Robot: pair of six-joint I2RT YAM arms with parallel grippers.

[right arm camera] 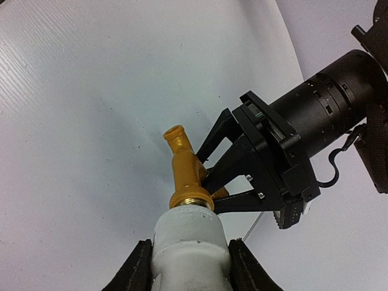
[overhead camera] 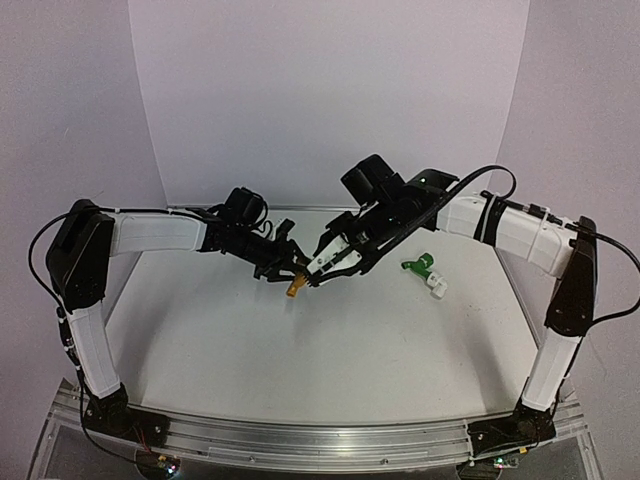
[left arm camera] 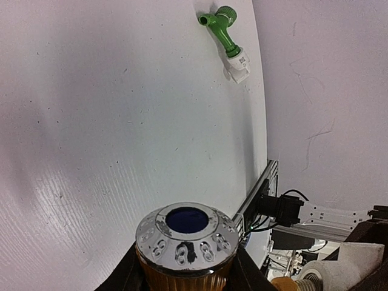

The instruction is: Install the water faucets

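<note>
An orange faucet (right arm camera: 185,170) with a silver, blue-centred end cap (left arm camera: 188,225) is in my left gripper, which is shut on it. In the right wrist view, my right gripper is shut on a white pipe fitting (right arm camera: 189,239). The fitting's far end meets the faucet's threaded end, and a little brass thread shows between them; how far the thread goes in is hidden. From above, both grippers come together over the table's middle. A green faucet (overhead camera: 418,264) lies on the table at the right, with another white fitting (overhead camera: 437,286) at its end.
Clear white table (overhead camera: 290,370) spreads in front of and below the arms. A metal rail (overhead camera: 300,435) runs along the front edge, and pale walls (overhead camera: 330,100) enclose the back and sides.
</note>
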